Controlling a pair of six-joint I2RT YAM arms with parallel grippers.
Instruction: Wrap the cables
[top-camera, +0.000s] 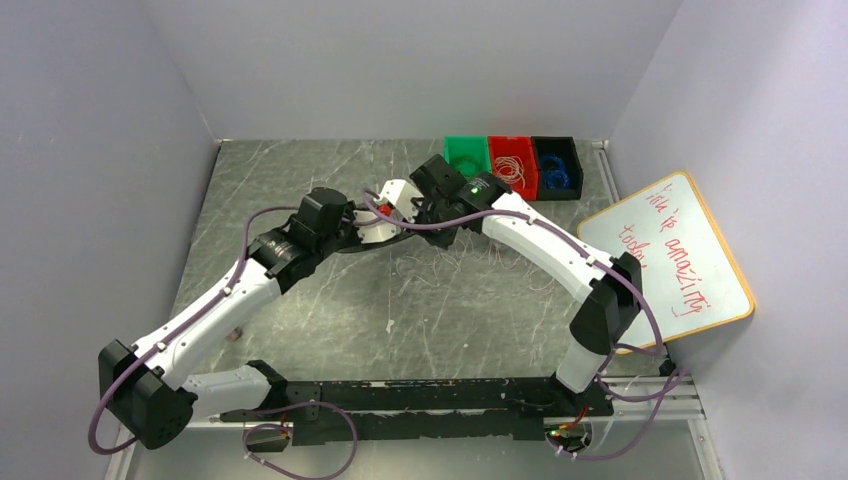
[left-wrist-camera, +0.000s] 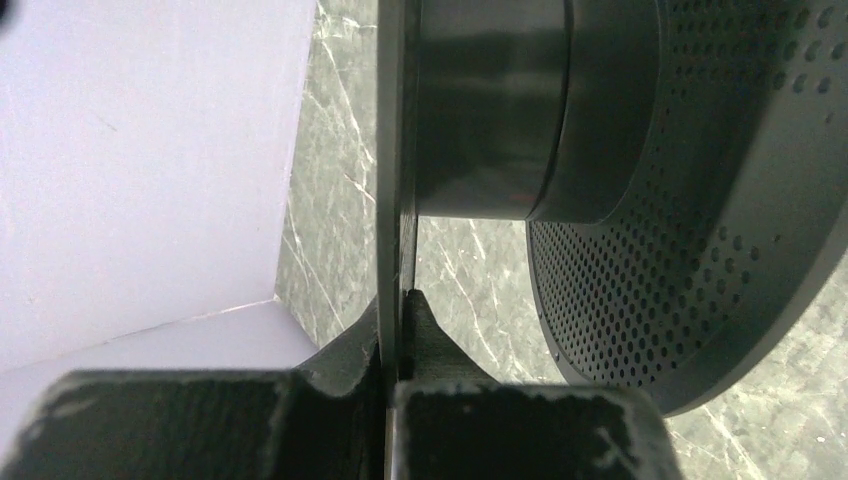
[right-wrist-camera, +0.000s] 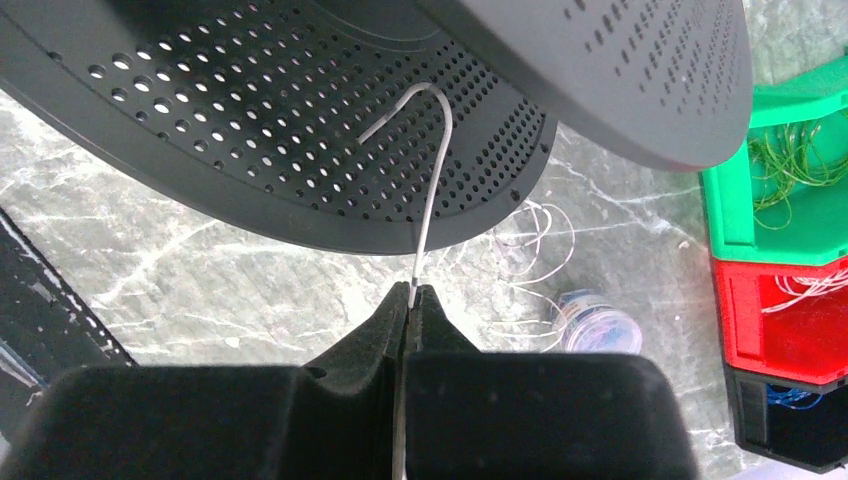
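A black perforated spool (left-wrist-camera: 690, 250), with a smooth hub, is held by my left gripper, shut on its rim. In the top view both grippers meet above the table's middle, largely hidden by the arms. My right gripper is shut on a thin white cable (right-wrist-camera: 436, 170), whose bent end rises across the spool's perforated face in the right wrist view. Loose white cable loops (right-wrist-camera: 540, 230) lie on the marble table (right-wrist-camera: 200, 290) below.
Green (top-camera: 466, 145), red (top-camera: 511, 145) and black (top-camera: 552, 190) bins with cables stand at the back right. A clear round container (right-wrist-camera: 598, 330) is near them. A whiteboard (top-camera: 665, 260) lies at the right. The table's left part is clear.
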